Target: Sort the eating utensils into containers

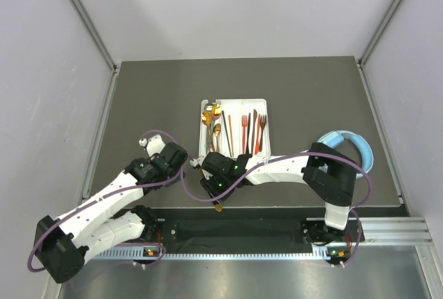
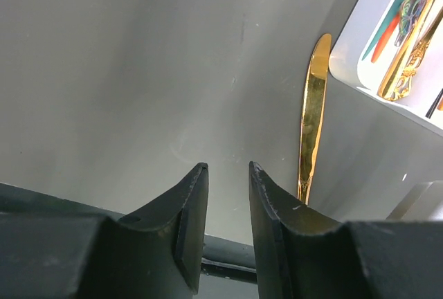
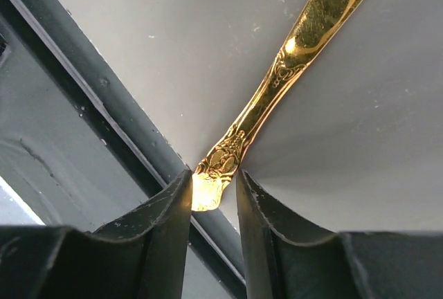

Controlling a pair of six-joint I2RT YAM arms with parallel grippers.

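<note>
A gold knife (image 2: 312,119) lies on the mat just outside the white utensil tray (image 1: 246,105), which holds spoons, chopsticks, forks and knives in the top view. My right gripper is low over the near edge, its part-open fingers on either side of the knife's handle end (image 3: 223,157); whether they grip it I cannot tell. My left gripper hangs over bare mat to the left of the knife, fingers apart with nothing between them.
Blue headphones (image 1: 363,147) lie at the right. A dark ledge (image 1: 228,233) runs along the near edge. The back and left of the mat are clear.
</note>
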